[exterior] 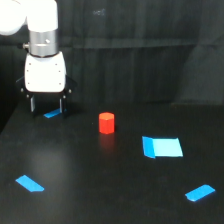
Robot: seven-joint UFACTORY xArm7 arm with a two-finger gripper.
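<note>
My gripper (47,104) hangs at the upper left of the camera view, pointing down, with its two dark fingers spread apart. Nothing shows held between them. A red block (106,123) rests on the black table to the right of the gripper, well apart from it. Right of the middle lies a light-blue square (167,147), with a darker blue strip (148,147) along its left side.
Blue tape marks lie on the table (110,185): one strip (53,113) near the gripper, another (29,184) at the front left, a third (200,192) at the front right. Black curtain (140,50) closes off the back. Most of the table is bare.
</note>
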